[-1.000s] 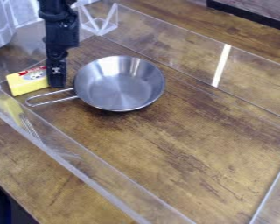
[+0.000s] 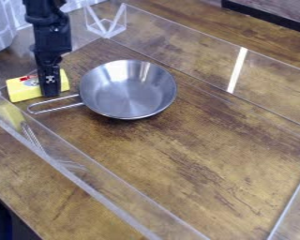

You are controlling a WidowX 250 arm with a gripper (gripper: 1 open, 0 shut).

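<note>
My black gripper [image 2: 50, 81] is at the upper left, lowered over a yellow box [image 2: 25, 88] on the wooden counter, left of a steel pan [image 2: 127, 86]. Its fingers are shut on the box, whose middle and right part they partly hide. The pan's wire handle reaches left, just below the box.
Clear plastic panels cross the left and right sides of the wooden counter [image 2: 202, 169]. A whitish object stands at the top left corner. The middle and lower right of the counter are clear.
Over the last second my gripper has moved slightly left and down over the yellow box, covering more of its top. The pan has not moved.
</note>
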